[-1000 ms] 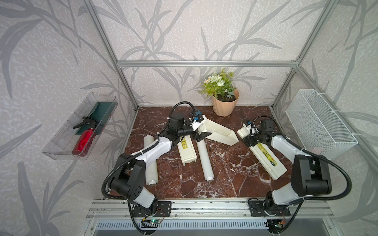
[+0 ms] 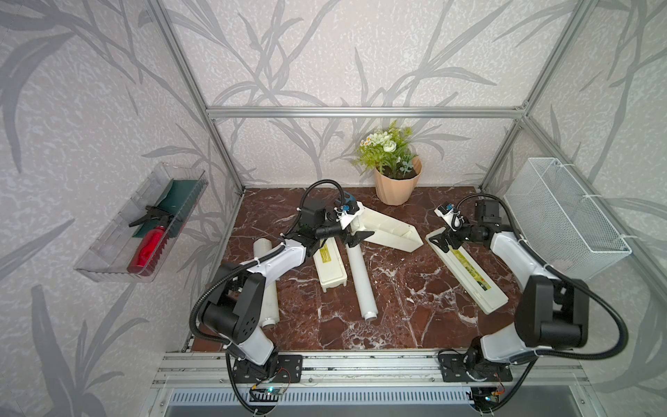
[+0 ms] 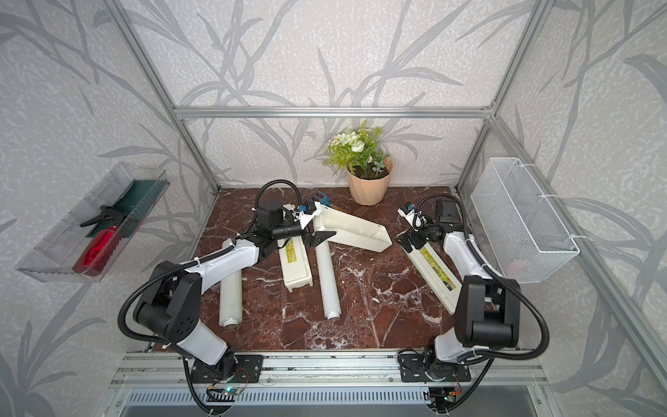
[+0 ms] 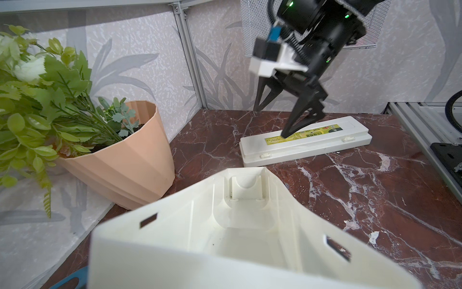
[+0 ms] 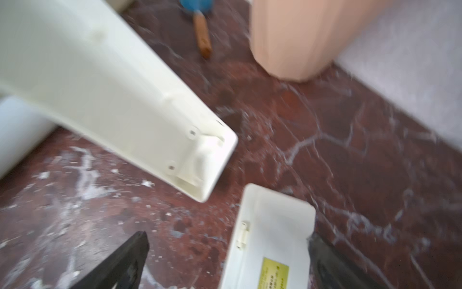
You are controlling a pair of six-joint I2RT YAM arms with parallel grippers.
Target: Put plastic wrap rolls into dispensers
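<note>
An empty white dispenser base (image 2: 394, 232) lies at the table's middle, its hollow visible in the left wrist view. At its left end, my left gripper (image 2: 358, 237) stands open; whether it touches the base cannot be told. A white plastic wrap roll (image 2: 362, 283) extends forward from under that gripper, and a second roll (image 2: 269, 302) lies farther left, partly behind the left arm. Between the rolls sits a white dispenser (image 2: 331, 269) with a yellow label. On the right rests a closed, labelled dispenser (image 2: 486, 297); my open right gripper (image 2: 442, 241) is above its far end, holding nothing.
At the back stands a flower pot (image 2: 397, 186), close behind the base. A blue tool with a brown tip (image 5: 202, 36) lies near it. A wire basket (image 2: 566, 215) hangs on the right, a clear bin (image 2: 142, 229) on the left. The front centre is free.
My right gripper has risen slightly off the right dispenser, which has shifted a little. The empty base's right end has turned slightly toward the back. My left gripper looks almost unmoved.
</note>
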